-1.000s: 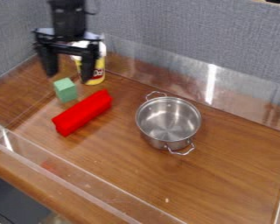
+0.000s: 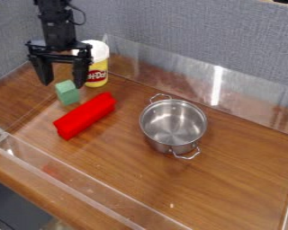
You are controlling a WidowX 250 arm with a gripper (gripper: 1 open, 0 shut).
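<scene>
My gripper (image 2: 60, 63) is at the upper left, open, its two black fingers hanging above and just behind a small green block (image 2: 67, 92). A yellow tub (image 2: 94, 69) with a red label and white lid stands just right of it, partly behind the gripper. A red elongated block (image 2: 85, 117) lies diagonally in front of the green block.
A steel pot (image 2: 173, 124) with two handles stands right of centre. The wooden table (image 2: 219, 189) is clear at the right and front. Transparent walls border it at the back and front left.
The gripper has moved slightly left and down, still close to the green block and tub. The objects appear unmoved.
</scene>
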